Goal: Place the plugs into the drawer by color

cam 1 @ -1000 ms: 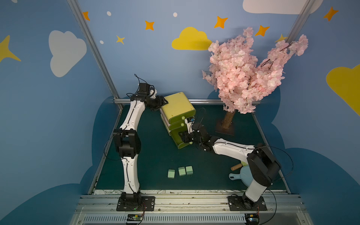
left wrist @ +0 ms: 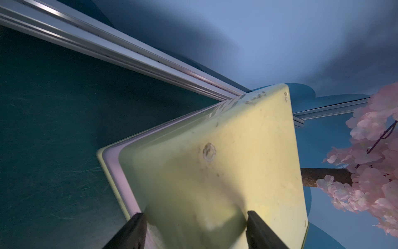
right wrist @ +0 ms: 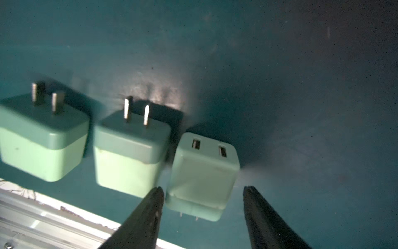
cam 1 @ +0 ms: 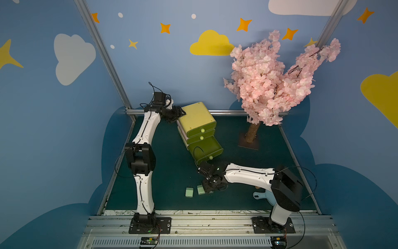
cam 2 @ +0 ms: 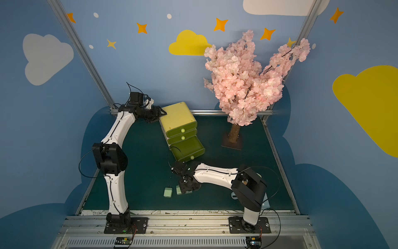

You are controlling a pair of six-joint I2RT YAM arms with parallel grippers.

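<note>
Three mint-green plugs lie on the dark green mat near the front: left [right wrist: 42,137], middle [right wrist: 131,153] and right [right wrist: 202,174] in the right wrist view. My right gripper is open above the right plug, a finger on either side of it in view. The green cabinet [cam 1: 196,118] stands at the back, its bottom drawer [cam 1: 205,147] pulled out. My left gripper is open at the cabinet's upper left corner, its fingertips either side of that corner in the left wrist view.
A pink blossom tree [cam 1: 269,83] stands at the back right. A light blue object [cam 1: 260,195] lies at the front right, partly under my right arm. The mat left of the cabinet is clear.
My right arm has moved from the open drawer toward the front and down over the plugs. The left arm and cabinet have not visibly moved.
</note>
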